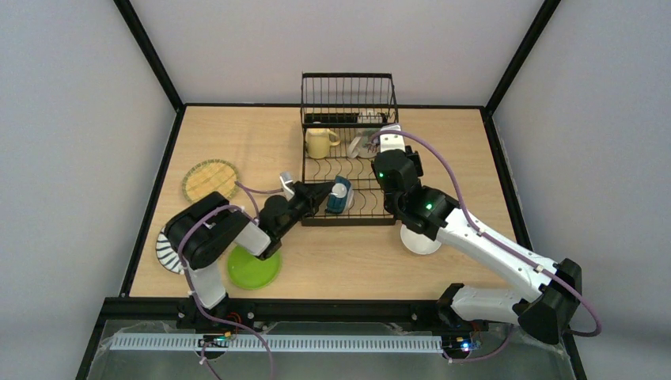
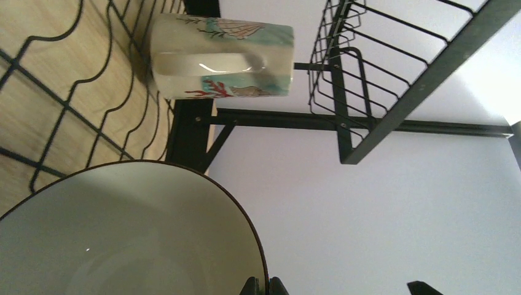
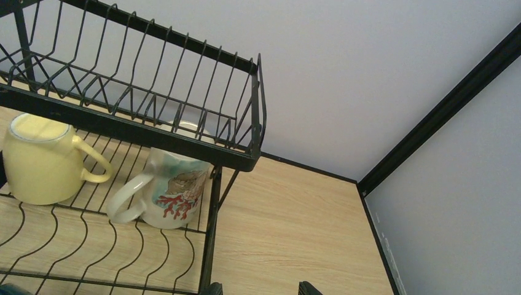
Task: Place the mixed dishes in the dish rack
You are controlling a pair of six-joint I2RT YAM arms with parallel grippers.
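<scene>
My left gripper [image 1: 331, 188] is shut on the rim of a blue bowl [image 1: 341, 202], which stands tilted over the front part of the black dish rack [image 1: 348, 222]. In the left wrist view the bowl's pale inside [image 2: 141, 227] fills the lower left, its brown rim between the fingertips. A yellow mug [image 1: 318, 143] and a coral-patterned mug [image 3: 175, 190] sit on the rack's lower level. My right gripper is open and empty, near the rack's right side. Also on the table are a green plate [image 1: 254, 267] and a white bowl [image 1: 420, 241].
A yellow woven plate [image 1: 210, 180] lies at the left, with a striped plate [image 1: 168, 253] partly under the left arm. The upper rack shelf [image 3: 123, 127] overhangs the mugs. Table to the rack's right [image 3: 289, 227] is clear.
</scene>
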